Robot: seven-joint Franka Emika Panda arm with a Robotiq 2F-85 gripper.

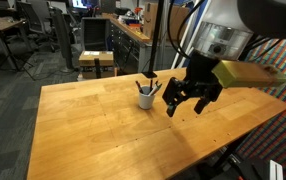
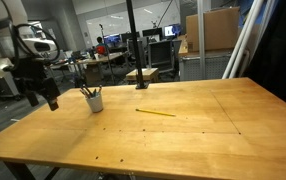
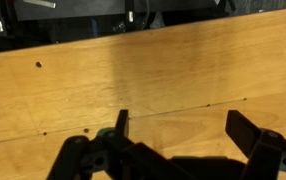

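Note:
My gripper [image 1: 185, 109] stands open over the table, with nothing between its fingers. In the wrist view, bare wood shows between the fingers. A white cup [image 1: 145, 100] holding several dark-handled tools or pens is on the tabletop, apart from the gripper and beyond it in exterior view 1. In exterior view 2 the cup [image 2: 95, 103] is upright, to the right of the gripper [image 2: 42, 101]. A thin yellow stick, perhaps a pencil [image 2: 155, 112], lies flat to the right of the cup there. I cannot make it out in the other views.
The wooden table [image 2: 218, 120] has wide clear room. Its edge [image 3: 143, 35] crosses the upper part of the wrist view, with dark hardware beyond it. A dark upright post [image 2: 135, 45] rises at the table's back in exterior view 2.

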